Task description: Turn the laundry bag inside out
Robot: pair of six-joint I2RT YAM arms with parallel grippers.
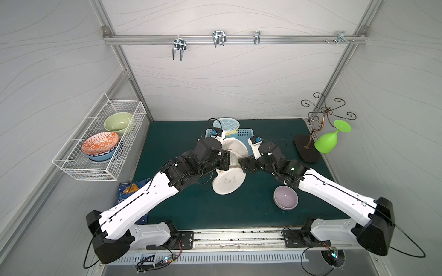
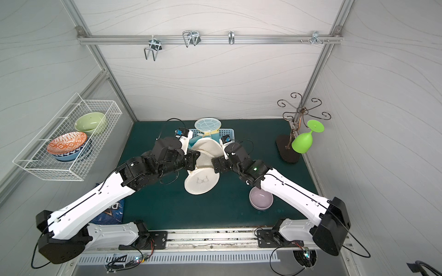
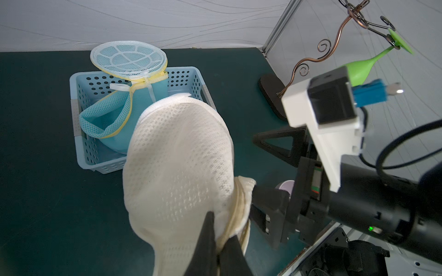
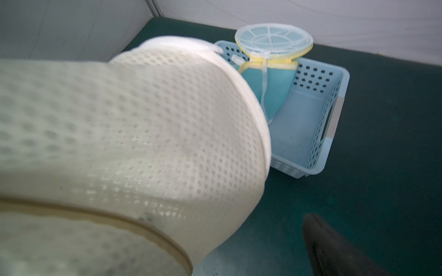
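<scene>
The white mesh laundry bag hangs between my two arms, one round end toward the back and the other, a pale disc, toward the front. In the left wrist view, my left gripper is shut on a fold of its fabric beside the beige seam. My right gripper stands open at the bag's right side, close to the seam edge; contact there is unclear. One of its fingers shows in the right wrist view, clear of the cloth, while mesh fills the left half and hides the other.
A blue basket behind the bag holds a blue mesh bag with yellow trim. At the right are a mauve bowl and a metal stand with a green goblet. Open table lies in front.
</scene>
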